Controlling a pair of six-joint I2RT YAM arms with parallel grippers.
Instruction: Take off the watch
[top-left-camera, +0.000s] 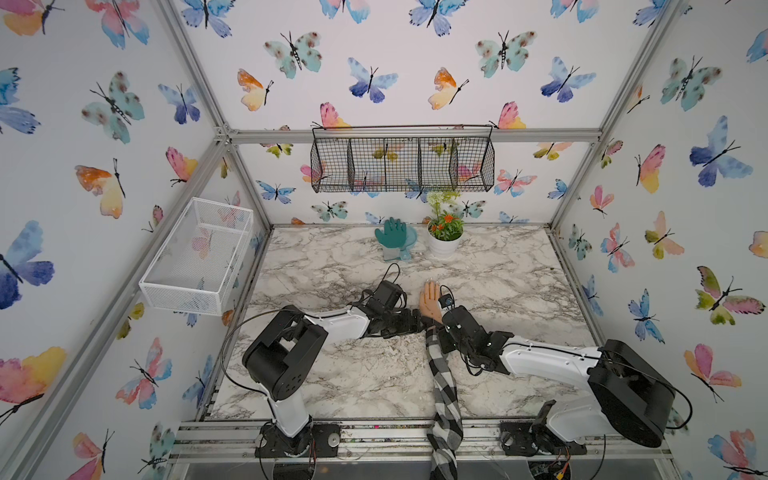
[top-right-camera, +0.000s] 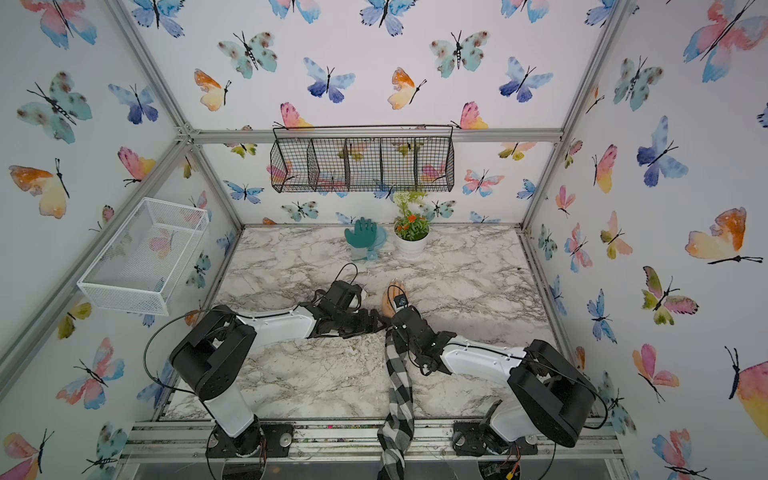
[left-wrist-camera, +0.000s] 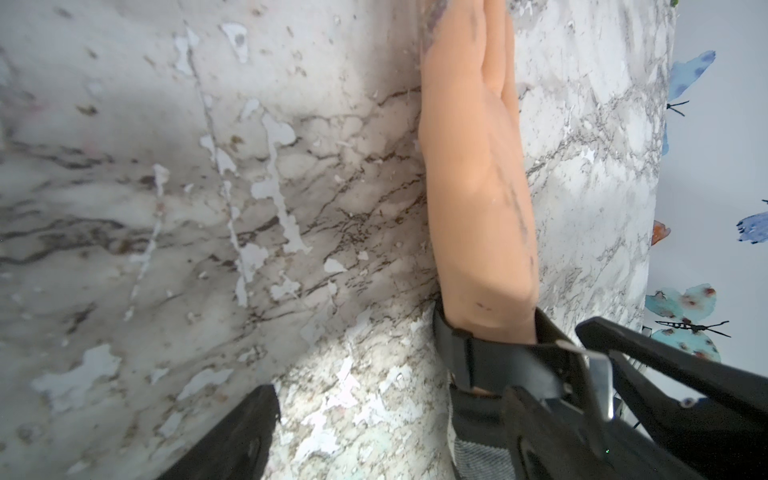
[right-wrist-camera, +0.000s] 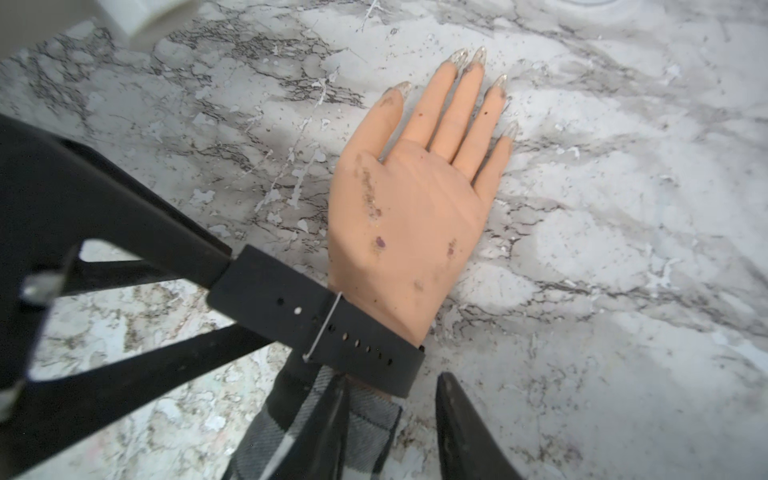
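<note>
A black watch strap (right-wrist-camera: 320, 320) goes round the wrist of a mannequin hand (right-wrist-camera: 408, 224), which lies palm up in a checked sleeve (top-left-camera: 436, 360). Several holes and a thin metal loop show on the strap in the right wrist view. My left gripper is open, to the left of the wrist; its upper finger (right-wrist-camera: 152, 216) appears to meet the strap's left end. Whether it touches there, I cannot tell. My right gripper is part open, its fingertips below the strap's right end in that view, nothing between them. The underside of the watch is hidden.
Behind the hand stand a white flowerpot (top-left-camera: 444, 242) and a teal hand-shaped object (top-left-camera: 392, 233). A wire basket (top-left-camera: 402, 172) hangs on the back wall, a white basket (top-left-camera: 196, 256) on the left. Both grippers sit close together around the wrist; outer marble is clear.
</note>
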